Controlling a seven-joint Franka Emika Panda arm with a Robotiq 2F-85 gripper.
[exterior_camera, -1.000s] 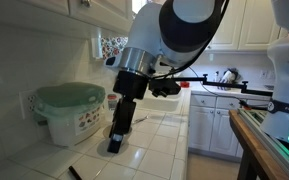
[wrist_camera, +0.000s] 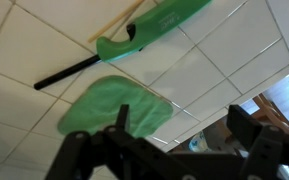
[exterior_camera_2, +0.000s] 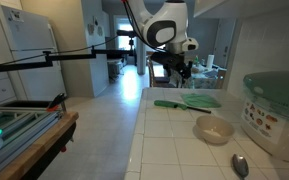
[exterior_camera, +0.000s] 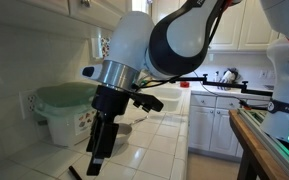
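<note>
My gripper hangs over the tiled counter with its fingers spread wide and nothing visible between them. Below it in the wrist view lies a green cloth (wrist_camera: 109, 103), spread flat. Next to the cloth is a tool with a green part (wrist_camera: 156, 26) and a black straight end. A thin wooden stick (wrist_camera: 116, 20) lies beyond the tool. From the side, the gripper (exterior_camera: 96, 163) points downward at the near end of the counter. In the other exterior view, the cloth (exterior_camera_2: 201, 101) and green tool (exterior_camera_2: 170, 105) lie beneath the arm.
A pale bowl (exterior_camera_2: 214, 130) and a dark spoon (exterior_camera_2: 240, 166) rest on the counter, apart from the cloth. A white basket with a green top (exterior_camera: 71, 125) stands against the wall. Bare tiles (exterior_camera_2: 162, 150) extend along the counter's open edge.
Over the last second my gripper has shifted left and lower in exterior view 1, away from the bowl. The objects on the counter show no visible movement.
</note>
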